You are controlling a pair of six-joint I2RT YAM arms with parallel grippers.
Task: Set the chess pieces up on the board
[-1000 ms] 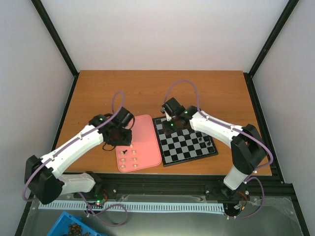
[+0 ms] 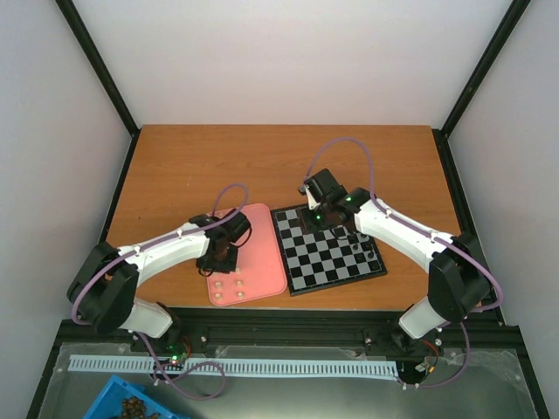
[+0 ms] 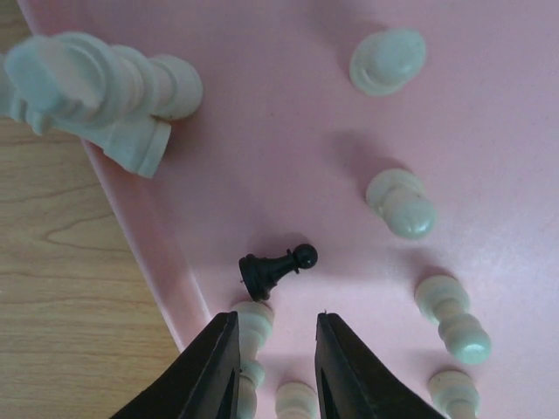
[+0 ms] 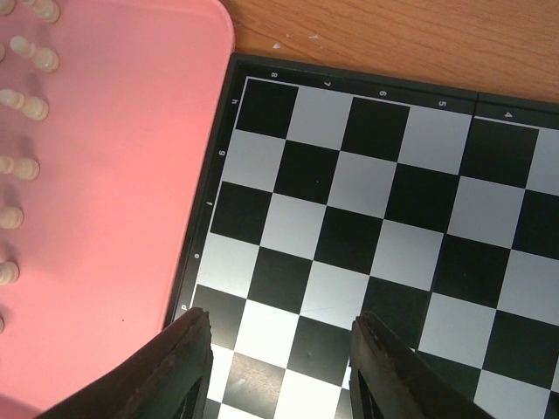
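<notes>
A pink tray [image 2: 262, 288] holds white pieces; in the left wrist view a black pawn [image 3: 266, 272] lies on its side among them, near white pieces [image 3: 397, 209] and a white knight [image 3: 70, 78] at the tray's edge. My left gripper is over the tray, fingers apart, just short of the black pawn in that view, white pieces visible between them. The chessboard [image 2: 319, 271] is beside the tray, with a few pieces at its right. My right gripper hangs open above the board, whose visible squares in the right wrist view are mostly empty.
Bare wooden table [image 2: 183, 157] spans the back and left. A blue bin [image 2: 105, 401] with dark pieces sits below the table's front left. The right arm reaches across the board's right half.
My left gripper has moved down and toward the front over the tray, hiding the black pawn from above. The right arm shifted slightly right.
</notes>
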